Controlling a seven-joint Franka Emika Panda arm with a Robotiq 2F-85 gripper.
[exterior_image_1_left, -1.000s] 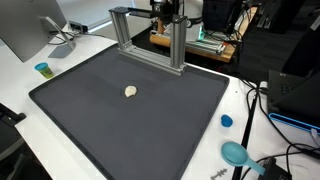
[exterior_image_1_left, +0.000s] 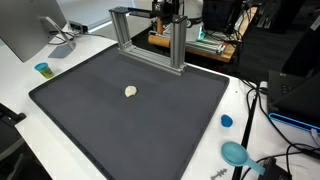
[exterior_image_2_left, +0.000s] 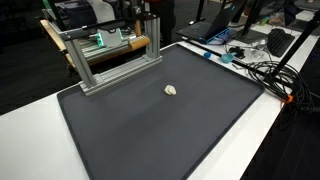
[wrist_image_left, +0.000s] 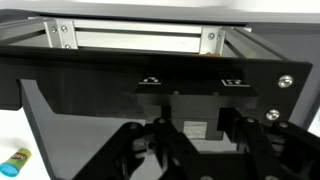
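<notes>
A black handle-like block (wrist_image_left: 195, 87) juts from a long black bar (wrist_image_left: 75, 85) in the wrist view. My gripper is up against this block, its dark fingers shut on it; the exact contact is hard to make out, black on black. The bar runs along a silver metal frame, which in exterior view 1 is the rack (exterior_image_1_left: 150, 52) at the table's far edge and in exterior view 2 the rack (exterior_image_2_left: 112, 70) at the back left. The top of the rack and most of the arm are cut off in both exterior views.
On the dark grey table mat (exterior_image_1_left: 125, 120) lies one small pale piece (exterior_image_1_left: 130, 91); otherwise the mat is clear. A teal and yellow cup (exterior_image_1_left: 44, 70) stands off its left side. A blue ladle-like item (exterior_image_1_left: 240, 156) and a blue lid (exterior_image_1_left: 227, 121) lie at the right.
</notes>
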